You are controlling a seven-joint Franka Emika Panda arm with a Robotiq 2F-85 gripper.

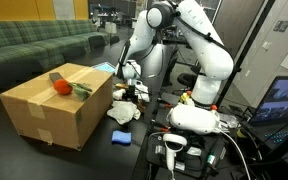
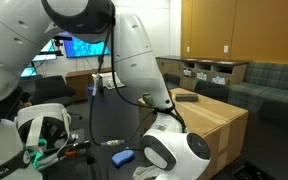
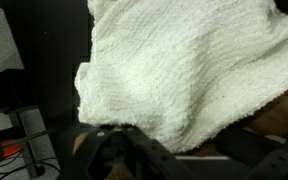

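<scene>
A crumpled white cloth [image 1: 123, 112] lies on the dark table beside the cardboard box. It fills much of the wrist view, where the white towelling [image 3: 174, 70] runs down to my fingers. My gripper points down at the cloth's near edge, its dark fingers seeming apart. Whether any fold lies between them is hard to make out. From exterior view 1 the gripper [image 1: 136, 97] is low, at the cloth's far right side. The arm blocks most of the cloth in exterior view 2.
A closed cardboard box [image 1: 44, 112] stands left of the cloth, with a red ball [image 1: 62, 87] and a green item [image 1: 81, 91] on its top. A blue object [image 1: 121, 138] lies nearer the front. Bare dark table surrounds it.
</scene>
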